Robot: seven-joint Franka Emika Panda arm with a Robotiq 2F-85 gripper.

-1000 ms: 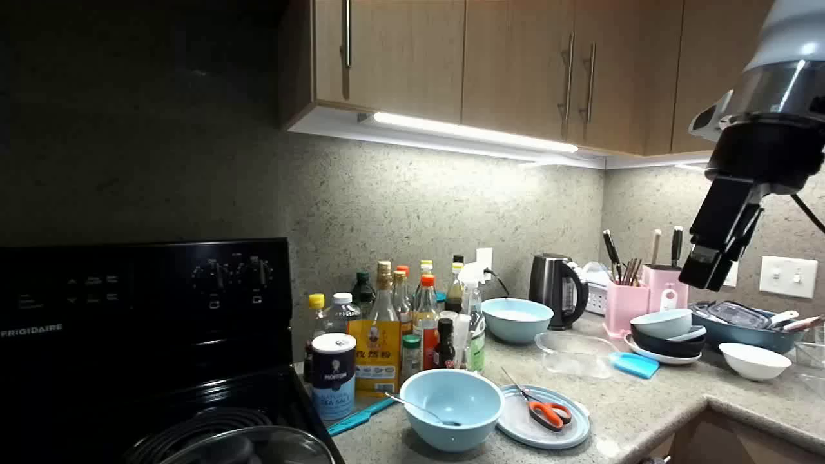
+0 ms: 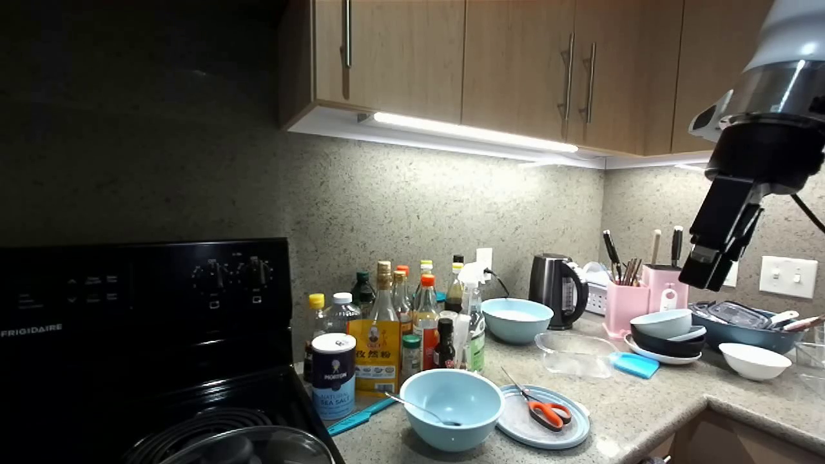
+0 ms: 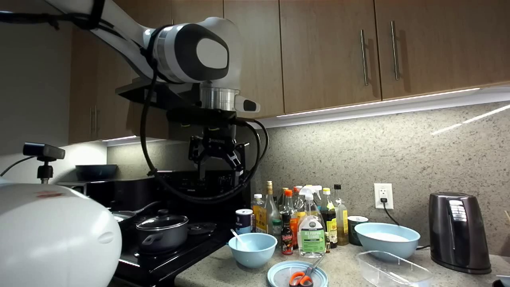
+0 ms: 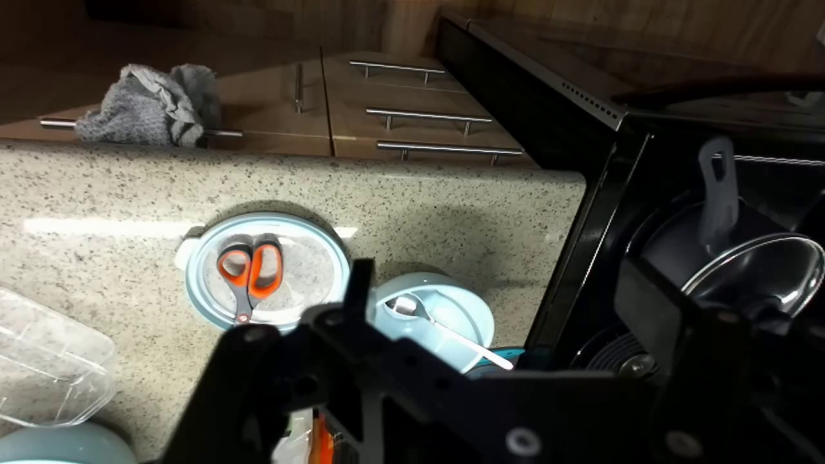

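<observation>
High above the counter hangs my gripper [image 3: 220, 176], open, its fingers wide apart with nothing between them. In the wrist view both fingers [image 4: 360, 290] show, one over the light-blue bowl's edge and the other over the stove side. That bowl [image 2: 452, 411] stands upright on the counter beside the stove, and a spoon [image 4: 464, 340] leans in it. Next to it lies a round light-blue lid or plate [image 4: 202, 290], carrying orange-handled scissors [image 4: 267, 274]. A clear plastic container [image 2: 576, 357] rests farther along the counter.
Several bottles [image 3: 289, 215] and a salt can [image 2: 334, 379] crowd against the wall behind the bowl. A lidded pot [image 3: 162, 232] sits on the stove. Another blue bowl [image 3: 388, 236] and a dark kettle [image 3: 456, 229] stand farther right. Upper cabinets [image 3: 330, 52] overhang the counter.
</observation>
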